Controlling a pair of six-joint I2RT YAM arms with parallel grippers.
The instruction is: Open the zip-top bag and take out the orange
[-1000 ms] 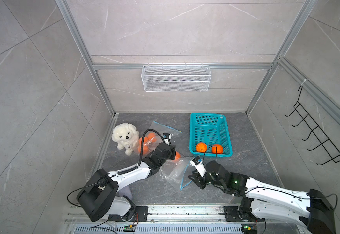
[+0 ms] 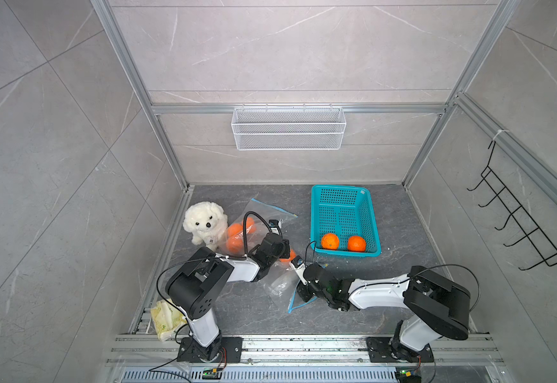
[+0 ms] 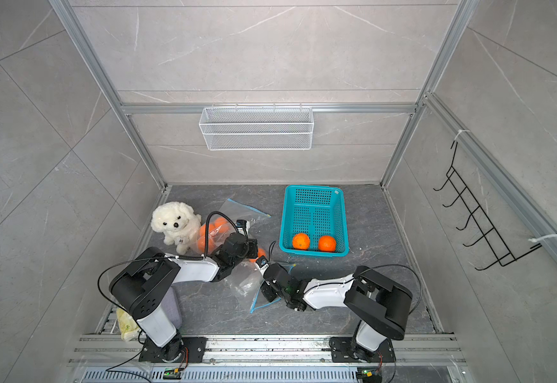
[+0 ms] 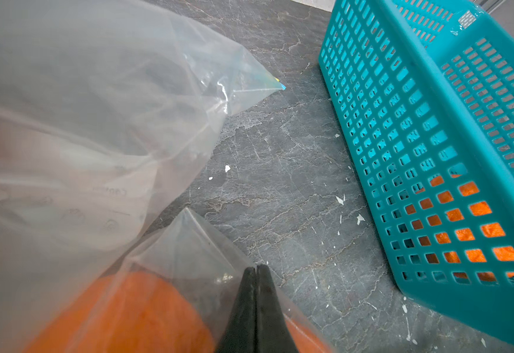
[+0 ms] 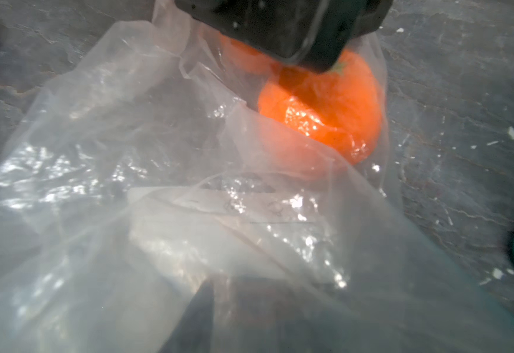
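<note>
A clear zip-top bag [image 2: 279,281] with a blue zip edge lies in front of my grippers, two oranges [image 5: 327,111] inside its far end. My left gripper [image 2: 283,247] is shut with its fingertips together at that bag's film, by the oranges; nothing shows between them. My right gripper [image 2: 302,291] is at the bag's zip-edge mouth. In the right wrist view, film spreads over one dark finger [image 5: 193,320] and hides the other, so what lies between them is unclear. A second clear bag [image 2: 262,210] behind holds several oranges [image 2: 235,237].
A teal basket [image 2: 344,189] with two loose oranges [image 2: 330,241] stands at the back right. A white plush dog [image 2: 204,222] sits beside the rear bag. A yellow packet [image 2: 167,319] lies at the front left. Bare tabletop shows right of the basket.
My right gripper has moved left onto the front bag's mouth, and the blue edge there has shifted. The left arm's elbow has swung toward the back and right while its gripper stays near the front bag's oranges.
</note>
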